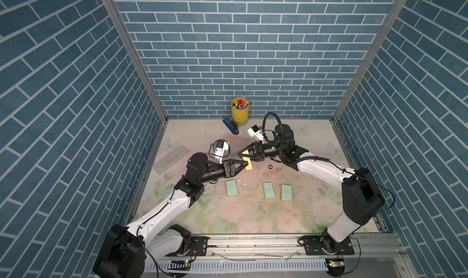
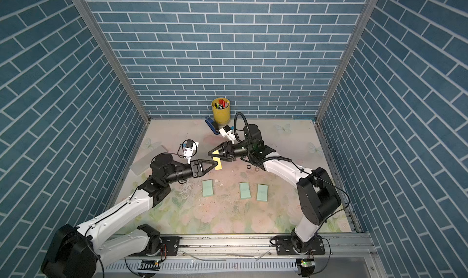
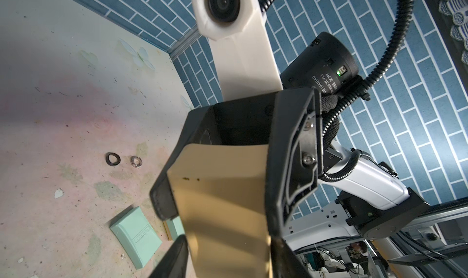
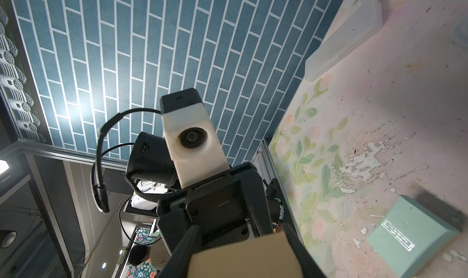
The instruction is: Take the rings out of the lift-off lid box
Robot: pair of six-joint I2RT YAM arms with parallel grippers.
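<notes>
A tan box piece (image 3: 219, 200) is held in the air between the arms. My right gripper (image 1: 245, 153) is shut on it from the right. My left gripper (image 1: 243, 165) reaches to it from the left, its fingertips around or very near the piece's lower part; whether they touch is unclear. Two small rings, a dark one (image 3: 112, 158) and a silver one (image 3: 136, 161), lie on the table. Mint box pieces (image 3: 136, 236) lie in a row toward the front, one (image 4: 409, 231) under my left side.
A translucent tray (image 1: 170, 159) lies at the back left. A yellow pen cup (image 1: 239, 113) and a blue stapler (image 1: 230, 126) stand at the back. The front middle table is clear apart from the mint pieces.
</notes>
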